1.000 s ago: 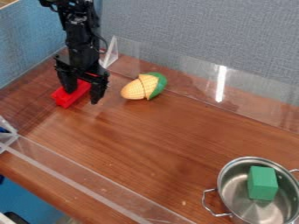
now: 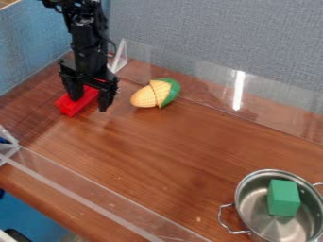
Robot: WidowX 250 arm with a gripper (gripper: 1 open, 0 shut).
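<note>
My black gripper (image 2: 89,93) hangs at the back left of the wooden table, pointing down with its fingers spread open around and just over a red block (image 2: 74,105). Part of the block is hidden behind the gripper, and I cannot tell whether the fingers touch it. To the right lies a toy corn cob (image 2: 154,95) with a green husk. At the front right a steel pot (image 2: 255,217) with two handles holds a green block (image 2: 284,197).
The middle of the wooden table (image 2: 164,161) is bare. Clear panels run along the back and front left edges. A white object (image 2: 6,148) sits at the left edge, partly out of view.
</note>
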